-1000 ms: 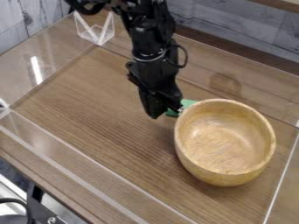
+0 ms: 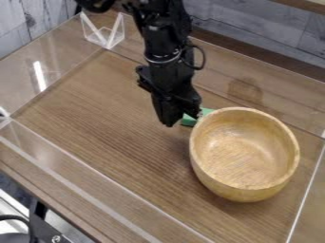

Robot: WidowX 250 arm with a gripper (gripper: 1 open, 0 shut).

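Note:
My black gripper (image 2: 170,116) hangs over the middle of the wooden table, its tip low beside a green object (image 2: 196,118) that lies against the left rim of a large tan bowl (image 2: 242,186). The gripper looks shut, with nothing visible between its fingers, though the tip is dark and small. The green object is partly hidden by the gripper and the bowl.
The bowl fills the right front of the table. The left and front of the table are otherwise bare. A clear plastic piece stands at the back left edge, and a grey wall runs along the back right.
My gripper has shifted very slightly. The bowl and the green object look unmoved.

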